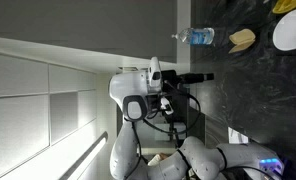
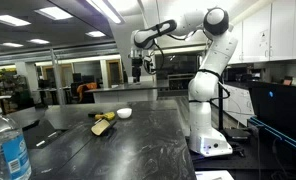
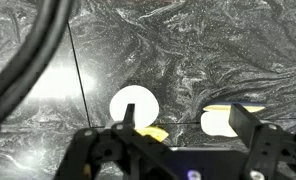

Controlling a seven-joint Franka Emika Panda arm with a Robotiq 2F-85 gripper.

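My gripper is open, its two dark fingers spread wide with nothing between them. It hangs high above the dark table, as the second exterior view shows the gripper [image 2: 138, 72] well clear of the surface. Below in the wrist view lies a round white bowl or plate [image 3: 134, 104]. A yellow item [image 3: 154, 132] lies close beside it, partly hidden by the gripper. Farther right is a pale tan piece [image 3: 217, 122], partly covered by the right finger. The first exterior view also has the white dish [image 1: 291, 30], the tan piece [image 1: 242, 40] and the yellow item [image 1: 287, 5].
A clear plastic bottle [image 1: 196, 36] with a blue label is near the table edge; the bottle [image 2: 10, 150] is cut off at left in the second exterior view. Much of the dark tabletop [image 2: 118, 160] is bare.
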